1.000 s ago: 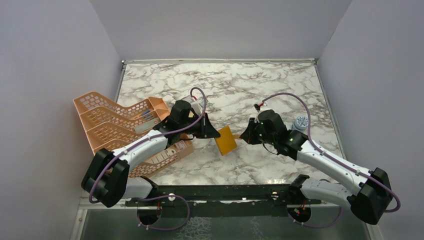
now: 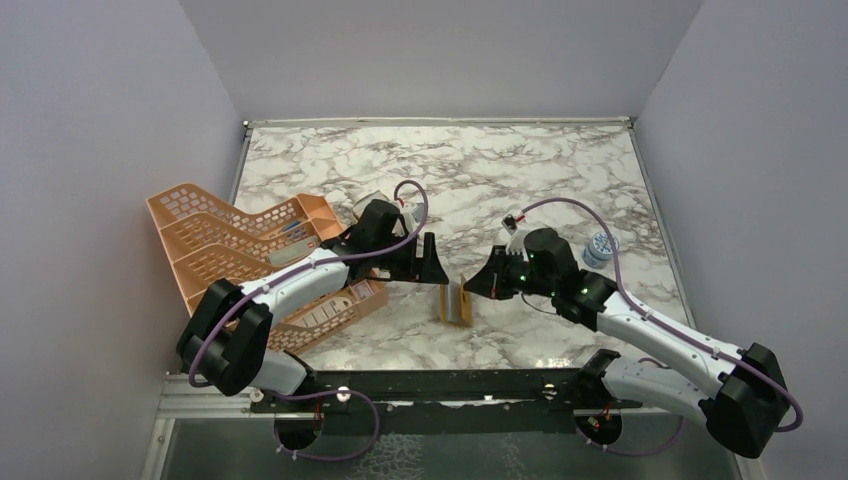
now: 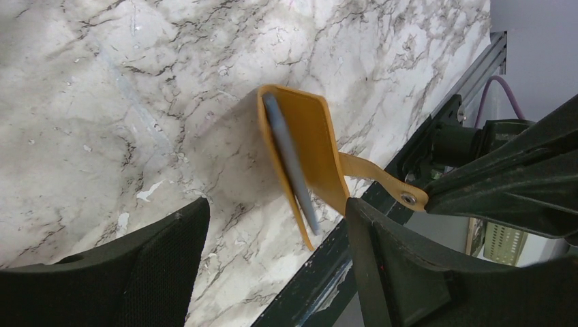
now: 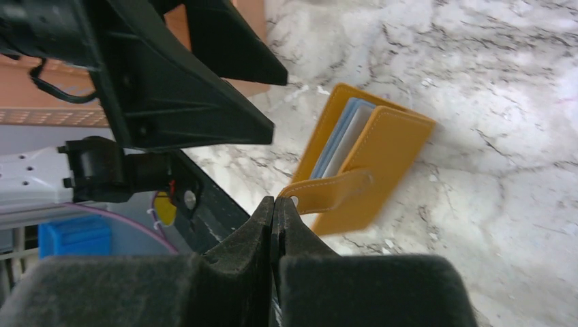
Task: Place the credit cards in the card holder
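Note:
An orange card holder point(image 2: 458, 305) point(image 3: 303, 129) point(image 4: 382, 163) stands open near the table's front middle, with grey-blue cards point(image 3: 287, 146) point(image 4: 341, 139) inside. My right gripper point(image 2: 470, 286) is shut on the holder's thin strap point(image 3: 382, 178), at its fingertips. My left gripper point(image 2: 433, 260) is open just left of and above the holder, with nothing between its fingers.
A peach slotted organiser point(image 2: 210, 230) with several items fills the left of the table. A blue-and-white can point(image 2: 600, 252) stands at the right. The back of the table point(image 2: 440, 160) is clear.
The left gripper has opened since a second ago and let go of the holder. The holder has been turned more upright, showing its opening, and the right gripper has moved left.

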